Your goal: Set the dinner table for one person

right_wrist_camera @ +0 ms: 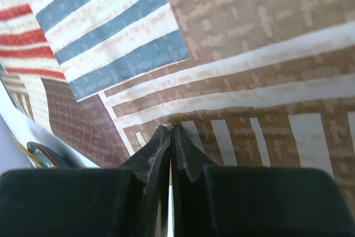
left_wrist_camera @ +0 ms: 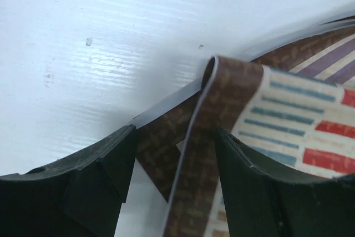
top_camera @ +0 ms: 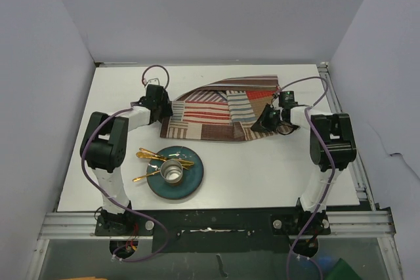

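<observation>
A striped patchwork placemat (top_camera: 207,113) in brown, red, white and blue lies rumpled across the back middle of the table. Its far edge is folded over in a slanting brown band. At its left end, my left gripper (top_camera: 168,112) has its fingertips apart; in the left wrist view a raised brown fold (left_wrist_camera: 230,84) runs into the gap between the fingers, not pinched. Over the placemat's right part, my right gripper is shut, its tips at the brown-and-white striped cloth (right_wrist_camera: 233,98); no cloth shows clearly between them.
Nearer the front left stands a dark teal plate (top_camera: 172,192) with a metal cup (top_camera: 172,171) and several pieces of gold cutlery (top_camera: 148,155) on it. The table's front middle and front right are bare, as is the white surface (top_camera: 118,86) at the back left.
</observation>
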